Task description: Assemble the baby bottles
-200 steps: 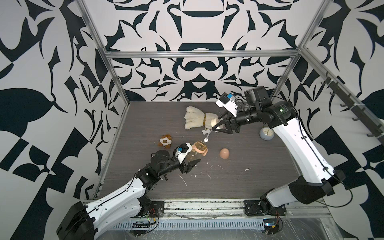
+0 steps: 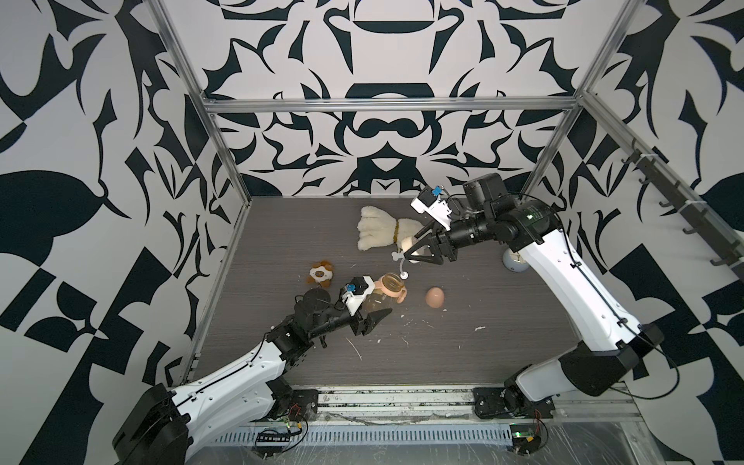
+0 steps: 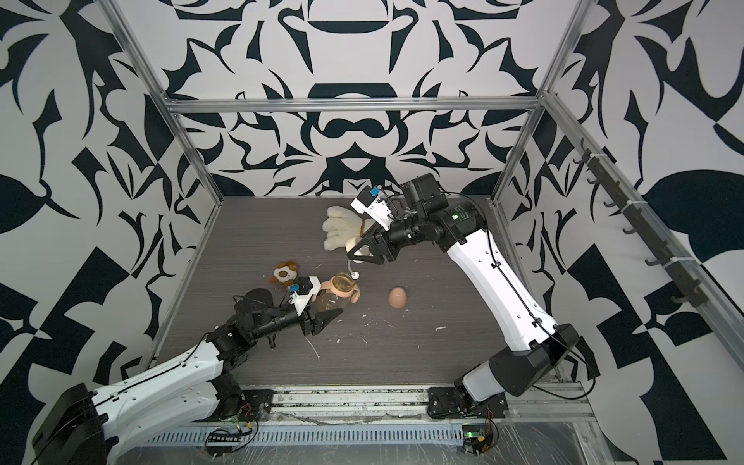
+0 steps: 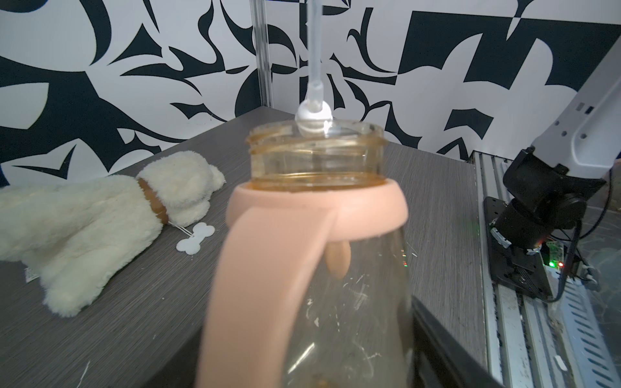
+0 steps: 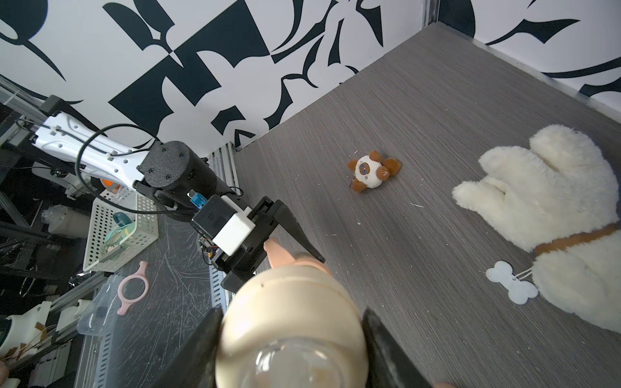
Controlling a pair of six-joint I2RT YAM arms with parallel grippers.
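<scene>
My left gripper (image 2: 370,314) is shut on the clear baby bottle (image 4: 346,304), which has a peach handle ring (image 4: 258,258) and an open threaded neck (image 4: 317,155). Above and beyond it, my right gripper (image 2: 422,248) is shut on a cream cap piece (image 5: 291,310), from which a white straw (image 4: 313,58) with a weighted end hangs. In the left wrist view the straw's end (image 4: 313,116) appears at the bottle's neck; whether it is inside I cannot tell.
A white plush toy (image 2: 376,228) lies at the back, a small brown toy (image 2: 321,272) to the left. An egg-shaped peach piece (image 2: 434,297) and a round pale item (image 2: 515,262) are on the right. The front middle of the table is mostly clear.
My right gripper has moved left and slightly down with the cap and straw. The left gripper and bottle have shifted slightly right.
</scene>
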